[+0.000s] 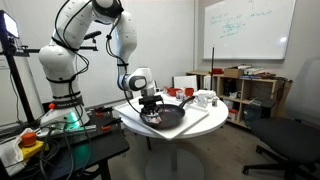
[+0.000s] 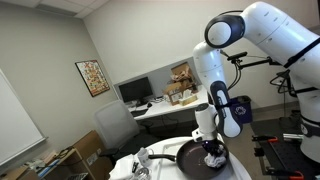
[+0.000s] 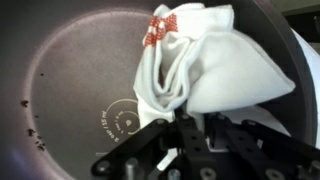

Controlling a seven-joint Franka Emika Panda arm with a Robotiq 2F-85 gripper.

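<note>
A white cloth with a red stripe pattern (image 3: 205, 55) lies bunched inside a dark round pan (image 3: 75, 75). In the wrist view its folds run down to my gripper, which is shut on the cloth. Exterior view 1 has the pan (image 1: 172, 127) on the round white table, its handle reaching back to the right, with my gripper (image 1: 151, 105) low over its left part. From the other side, the cloth (image 2: 215, 160) shows as a small pale bundle in the pan (image 2: 185, 168). The fingertips are partly hidden by cloth.
Red and white cups (image 1: 188, 92) and a white pitcher (image 1: 202, 98) stand farther back on the table (image 1: 213, 118). A black office chair (image 1: 285, 135) is at the right. Bare tabletop lies right of the pan.
</note>
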